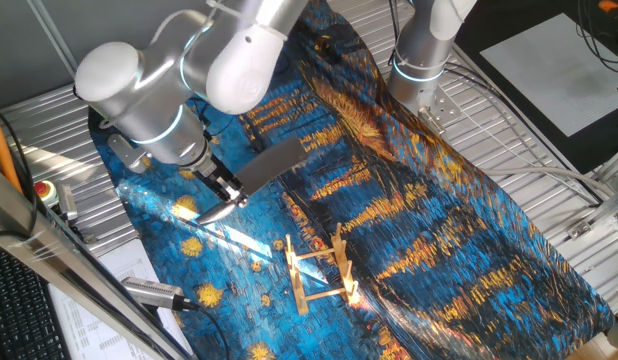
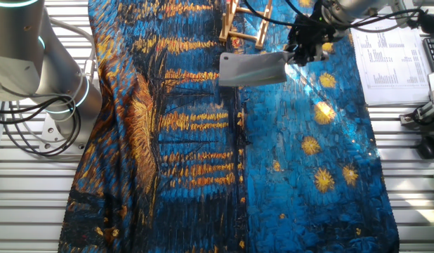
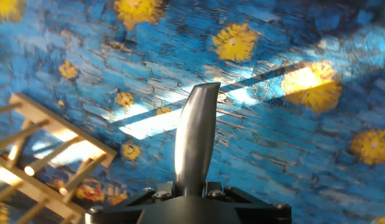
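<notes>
A metal cleaver is held off the cloth by my gripper, which is shut on its handle. In exterior view 1 the grey blade reaches up and to the right, while the handle's end sticks out on the other side. Exterior view 2 shows the blade broadside, left of the gripper. From the wrist, the shiny handle rises between the fingers; the blade is out of sight there. A wooden rack with upright pegs stands on the cloth, apart from the cleaver.
A blue and orange painted-pattern cloth covers the table, with wide bare areas. Folds run along one side near my own arm's base. A grey device with a cable, papers and a keyboard lie at the lower left.
</notes>
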